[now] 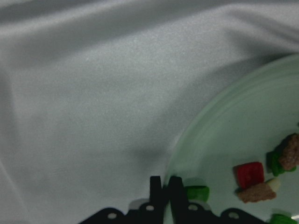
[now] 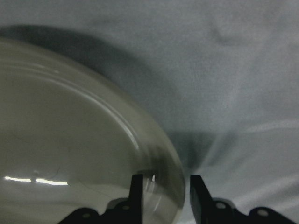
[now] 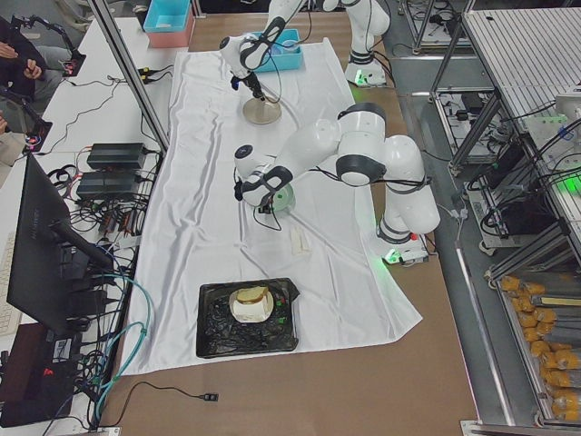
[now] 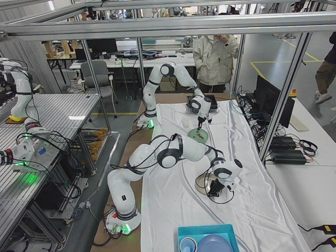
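A green plate (image 1: 233, 116) holding toy food, with a red piece (image 1: 250, 174), brown pieces (image 1: 256, 192) and green pieces (image 1: 197, 192), sits on the white cloth. My left gripper is at its rim, fingertips close together; whether anything thin is between them is unclear. Farther along the cloth is an empty beige plate (image 2: 65, 121). My right gripper is open, its fingers on either side of that plate's rim. In both camera views the arms partly hide the plates.
A black tray (image 3: 209, 318) with bread slices (image 3: 251, 295) lies at one end; a blue bin (image 4: 228, 233) with dishes at the other. A pale flat item (image 3: 300, 242) lies by the green plate. The cloth's side beside the monitors is clear.
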